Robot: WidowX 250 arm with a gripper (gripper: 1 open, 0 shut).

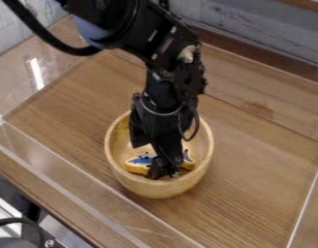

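Note:
My black gripper (163, 153) reaches down from the top into a light tan bowl (194, 176) at the middle of the camera view. It is open, with its lower end over and around a yellow object (140, 164) with blue markings that lies in the bowl. The arm hides part of that object, and whether the fingers touch it I cannot make out.
The wooden tabletop (259, 145) is clear on both sides of the bowl. A pale wall runs along the back. At the lower left, past the table's edge, are dark cables and metal.

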